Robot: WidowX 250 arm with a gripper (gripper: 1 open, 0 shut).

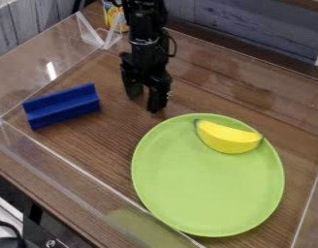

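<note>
My black gripper (146, 89) hangs low over the middle of the wooden surface, open, its fingers pointing down near the green plate's upper left. A green plate (201, 199) fills the lower right, with a yellow banana (229, 138) on its upper part. A blue block (61, 106) lies at the left. Whether anything lies under the dark fingers is hard to tell.
A can (112, 17) with yellow and blue markings stands at the back left, partly hidden behind the arm. Walls edge the surface at back and sides. Bare wood is free at the right rear.
</note>
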